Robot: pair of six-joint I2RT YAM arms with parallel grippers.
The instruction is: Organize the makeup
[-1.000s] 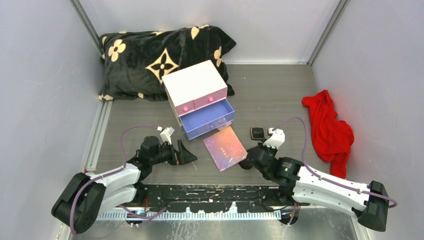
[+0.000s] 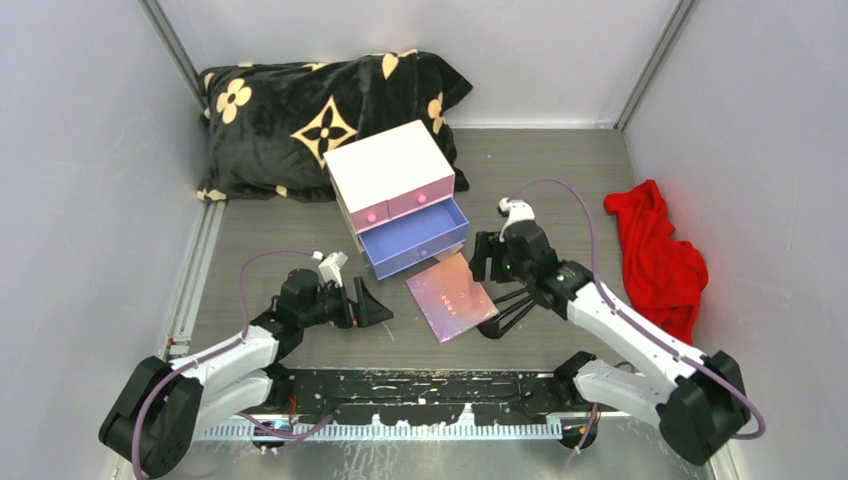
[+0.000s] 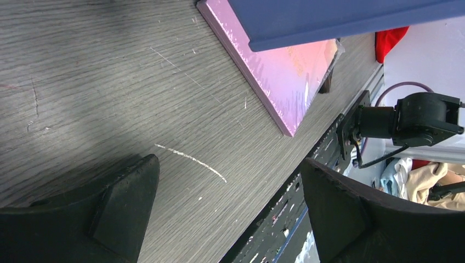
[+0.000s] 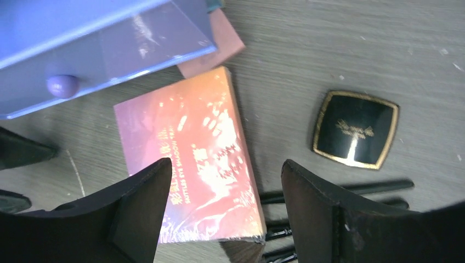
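A small cabinet (image 2: 385,160) with pink drawers has its blue drawer (image 2: 405,235) pulled out. Below it lies a pink-orange palette box (image 2: 445,298). The right wrist view shows a black gold-rimmed compact (image 4: 353,129) and several black brushes (image 4: 373,187) beside the box. My right gripper (image 2: 489,260) hangs open above this area, fingers empty. My left gripper (image 2: 365,310) stands open low over the floor, left of the box, with nothing between its fingers.
A dark patterned cushion (image 2: 270,130) lies at the back, behind the cabinet. A red cloth (image 2: 655,260) lies along the right wall. Bare floor shows at left and back right.
My right gripper has moved up toward the back, now covering the compact in the top view and uncovering brushes. The left arm has barely moved.
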